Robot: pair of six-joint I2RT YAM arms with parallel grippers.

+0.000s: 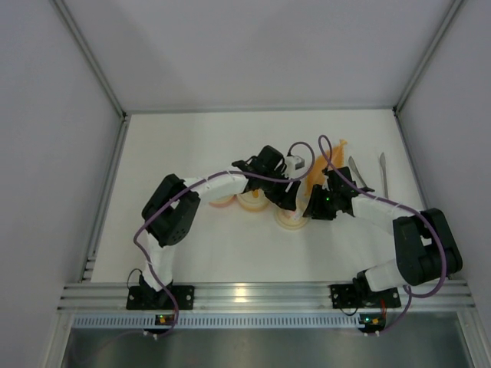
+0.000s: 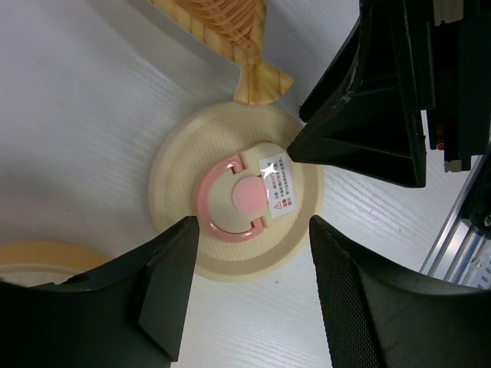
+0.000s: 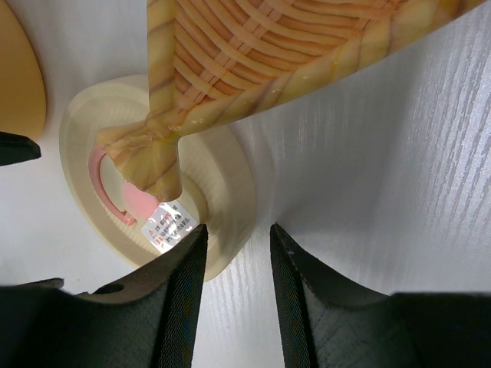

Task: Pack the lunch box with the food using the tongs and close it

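Observation:
A round cream lid with a pink curved handle and a white label lies on the table. My left gripper hovers above it, open, with the lid showing between its spread fingers. At the lid's right side is my right gripper, whose fingers are parted over its rim and hold nothing; whether they touch the rim cannot be told. In the top view, both grippers crowd over the lid and hide part of it.
An orange woven fish-shaped basket lies behind the lid, its tail close to the rim. Round containers sit to the left, partly under the left arm. Two slim utensils, one of them a knife, lie at the right. The front table is clear.

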